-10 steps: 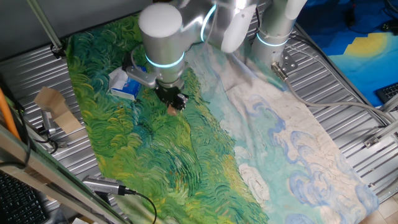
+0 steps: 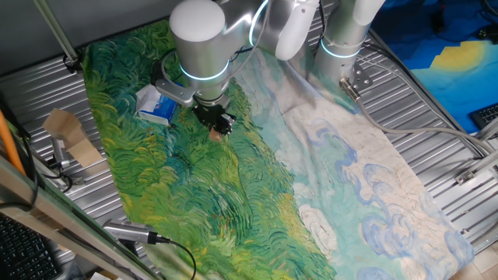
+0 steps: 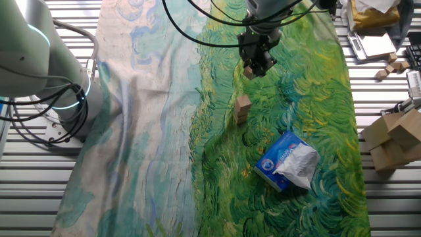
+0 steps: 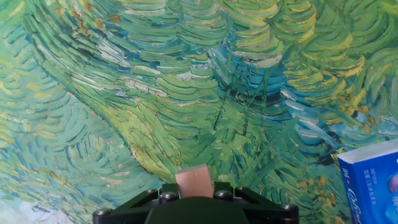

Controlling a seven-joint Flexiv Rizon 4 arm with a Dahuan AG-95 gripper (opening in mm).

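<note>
A small wooden block sits between the fingertips at the bottom of the wrist view, with my gripper shut on it. From the second exterior view, the gripper and the held block appear above the green part of the cloth. Standing apart from them on the cloth is a small stack of wooden blocks. In the first exterior view the held block shows just under the gripper, while the stack cannot be made out there.
A blue tissue pack with white tissue sticking out lies on the cloth near the stack. Loose wooden blocks and a cardboard box are off the cloth's edge. Much of the patterned cloth is bare.
Over the last second the arm and gripper have shifted slightly left and up in the first exterior view, the block moving along with them. The tissue pack has stayed put.
</note>
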